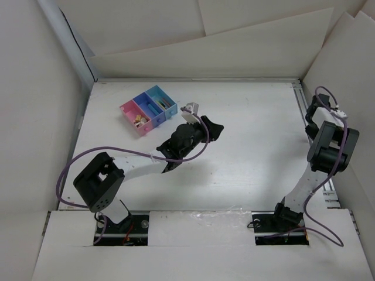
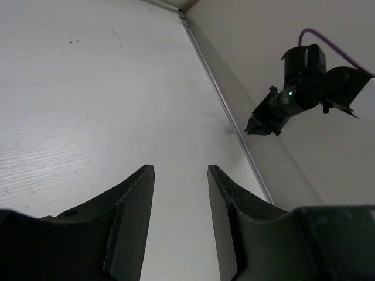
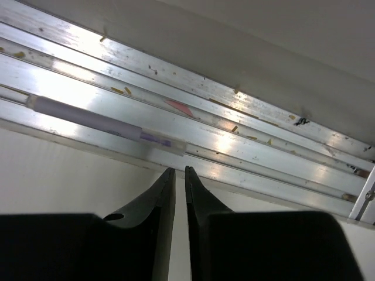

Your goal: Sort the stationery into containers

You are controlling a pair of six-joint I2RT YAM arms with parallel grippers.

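A pale lavender pen with a clear cap lies in the metal rail along the right side, just ahead of my right gripper, whose two fingertips are slightly apart with nothing between them. My left gripper is open and empty over the white table. The three-compartment organiser, pink, dark blue and light blue, stands at the upper left, with small items in its compartments.
The white table is clear between the arms. A wall rises right beside the rail and my right arm; another runs along the back.
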